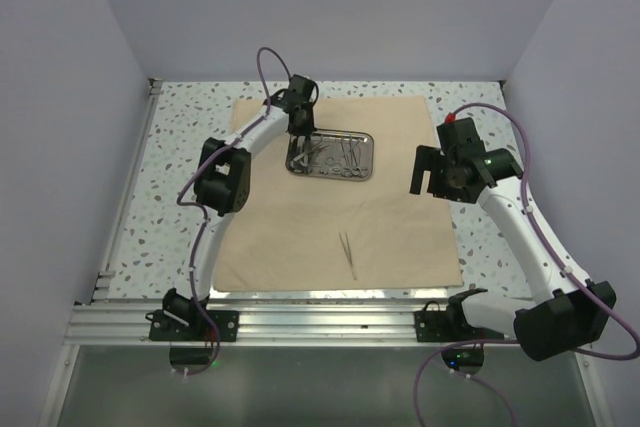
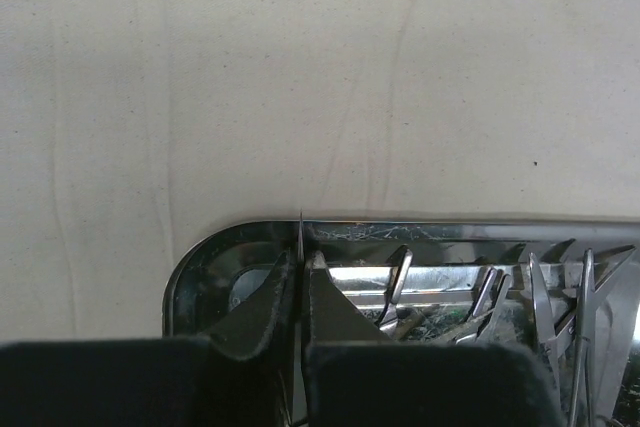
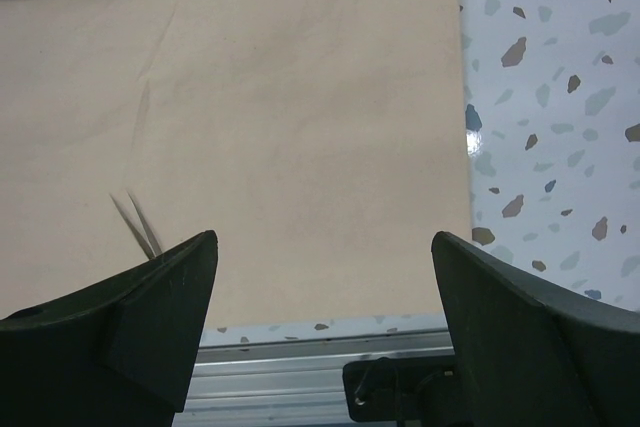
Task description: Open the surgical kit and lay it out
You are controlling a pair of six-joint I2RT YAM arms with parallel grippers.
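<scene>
The steel tray of surgical instruments stands at the back of the beige cloth. Over its left end, my left gripper is shut on slim pointed tweezers, whose tip sticks out past the fingers; the rest is mostly hidden. Right of the fingers, several scissors-like and tweezer-like tools remain in the tray. One pair of tweezers lies on the cloth toward the front, its tips showing in the right wrist view. My right gripper hangs open above the cloth's right side, nothing between its fingers.
The beige cloth is bare around the front tweezers and to the right of the tray. Speckled tabletop shows on both sides. A metal rail runs along the front edge.
</scene>
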